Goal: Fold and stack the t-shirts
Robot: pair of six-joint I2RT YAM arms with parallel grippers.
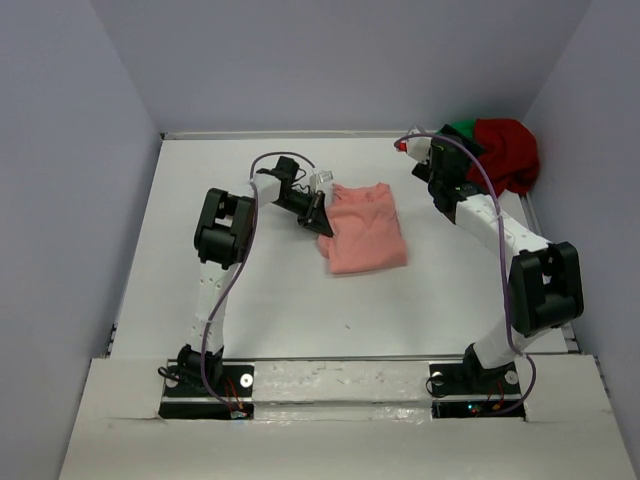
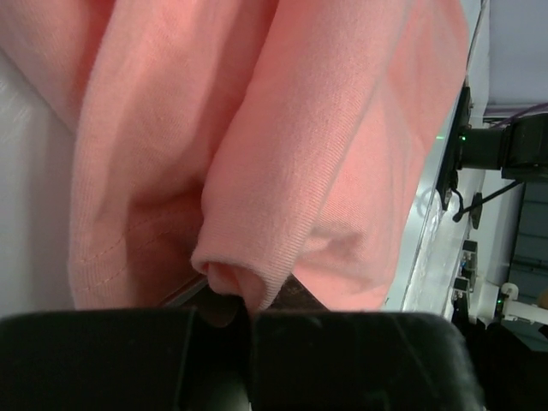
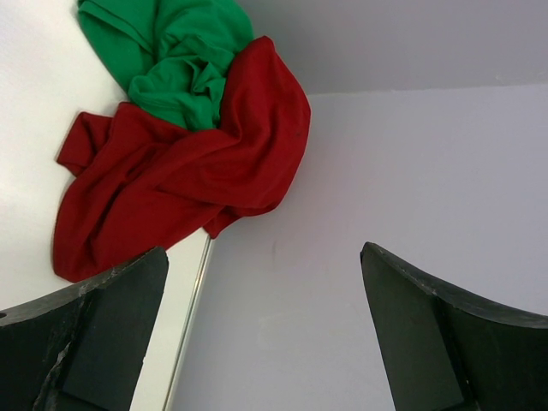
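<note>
A pink t-shirt [image 1: 365, 235] lies partly folded near the middle of the white table. My left gripper [image 1: 325, 229] is shut on its left edge; in the left wrist view a rolled pink fold of the shirt [image 2: 282, 163] runs into the closed fingers. Over at the back right, my right gripper [image 1: 412, 143] is open, with nothing between its fingers. Past it lie a crumpled dark red cloth [image 3: 188, 175] and a green cloth [image 3: 184, 64], probably shirts too, heaped by the right wall.
The red and green heap [image 1: 507, 150] fills the back right corner against the wall. Bare table [image 1: 290, 310] shows in front of the pink shirt and to its left. Purple cables loop over both arms.
</note>
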